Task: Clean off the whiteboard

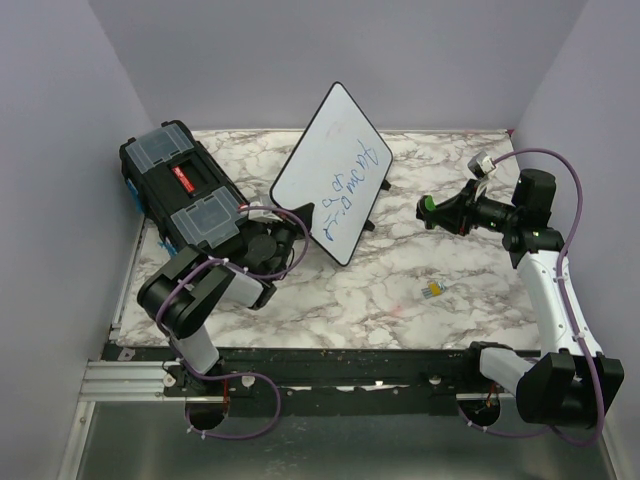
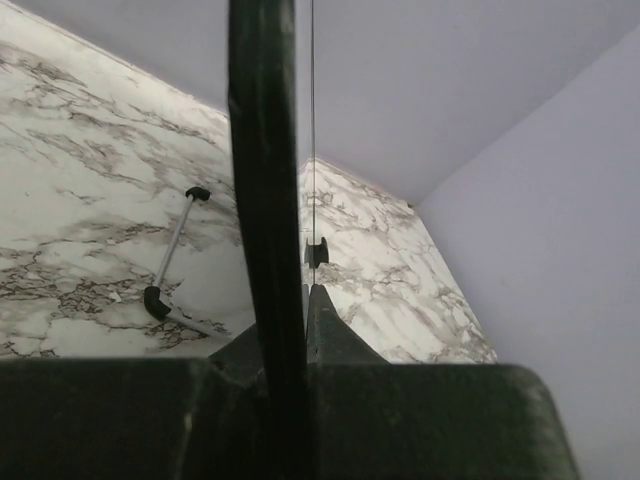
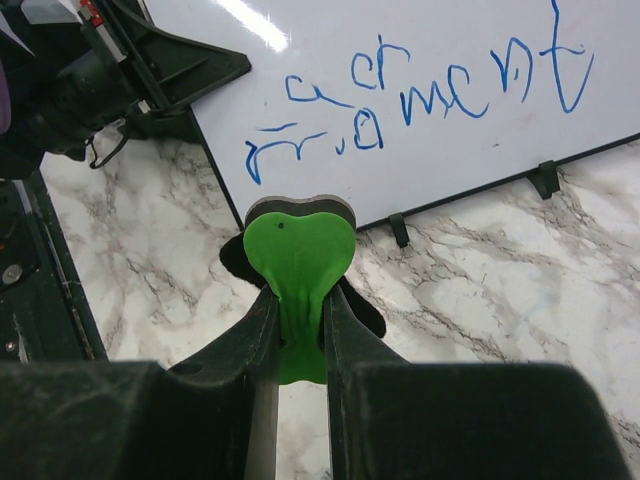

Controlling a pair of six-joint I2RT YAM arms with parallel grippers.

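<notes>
The white whiteboard [image 1: 305,180] leans upright at the back, with blue handwriting [image 3: 370,100] across its lower part. At its near-left edge, my left gripper [image 1: 304,213] is shut on the board. From the left wrist, the board is nearly edge-on, and its black rim [image 2: 265,200] runs down between my left fingers, which hide the grip itself. A green-handled eraser [image 3: 300,250] with a dark pad is clamped in my right gripper. That eraser hangs over the table to the right of the board, apart from it.
A black case [image 1: 185,180] with clear-lidded boxes lies left of the board. Dark clips [image 3: 399,229] line the board's lower edge. A grey support bar [image 2: 172,245] shows beside the board. A small yellow item [image 1: 434,289] lies front right. The marble table [image 1: 390,310] is largely bare in front.
</notes>
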